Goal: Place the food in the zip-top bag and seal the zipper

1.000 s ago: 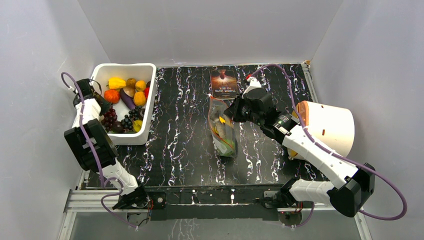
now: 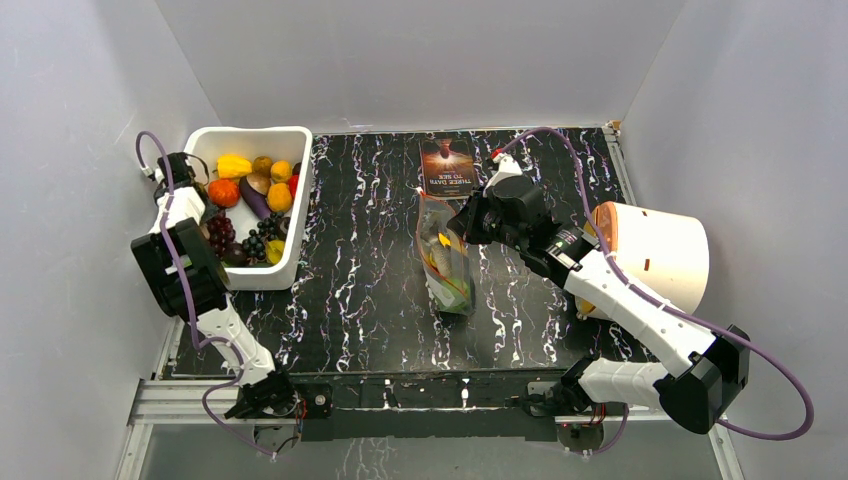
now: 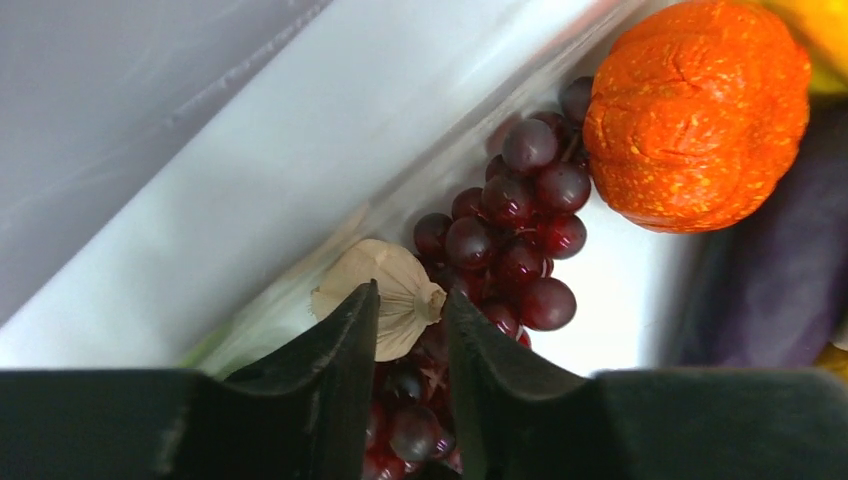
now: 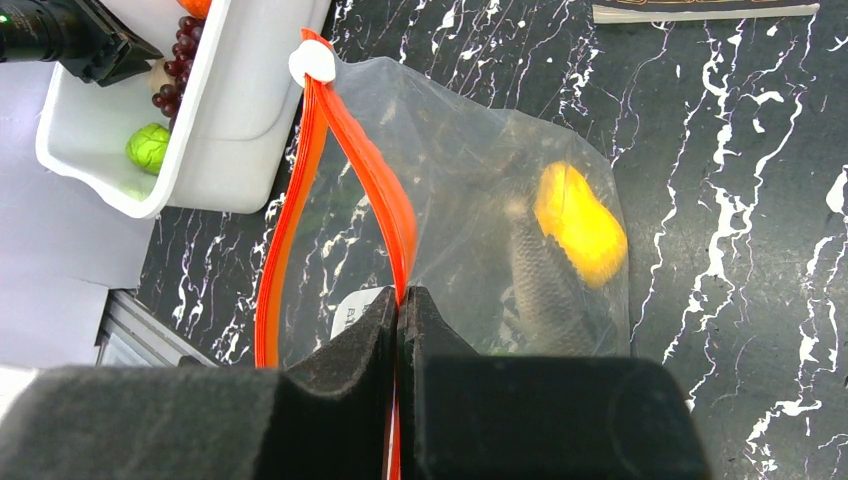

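Note:
The clear zip top bag (image 4: 470,130), edged in orange, stands on the dark table with its mouth spread apart. Inside it are a yellow food piece (image 4: 580,225) and other, blurred food. My right gripper is shut on the bag's orange zipper edge, which runs between its fingers. Over in the white bin, my left gripper is part open above a pale garlic bulb (image 3: 375,268). The bulb's stem shows in the gap between the fingertips, and one finger hides part of the bulb. Whether the fingers touch it, I cannot tell.
Dark red grapes (image 3: 520,205) lie against the garlic, beside an orange pumpkin (image 3: 697,115) and a purple eggplant (image 3: 765,260). The bin wall (image 3: 290,150) is close to the left gripper. A book (image 2: 448,167) lies behind the bag; table between bin and bag is clear.
My left gripper has shifted slightly within the bin's left side, and its arm has swung a little to the right. The right arm and the bag have stayed still.

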